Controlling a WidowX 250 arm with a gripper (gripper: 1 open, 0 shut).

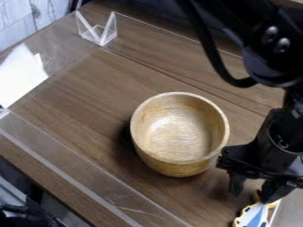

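Note:
A pale wooden bowl (pixel 178 133) stands empty on the brown wooden table (pixel 95 106), near the middle of the view. My black gripper (pixel 252 188) is at the right, low beside the bowl, with its fingers open and pointing down. Just below it, at the bottom right edge, lies an object (pixel 251 217) with a yellow scalloped rim and blue and white patches, partly out of view. I see nothing held between the fingers.
Clear acrylic strips edge the table along the left and lower side, with a small clear bracket (pixel 98 31) at the back. A white sheet (pixel 18 75) lies at the left. The table left of and behind the bowl is clear.

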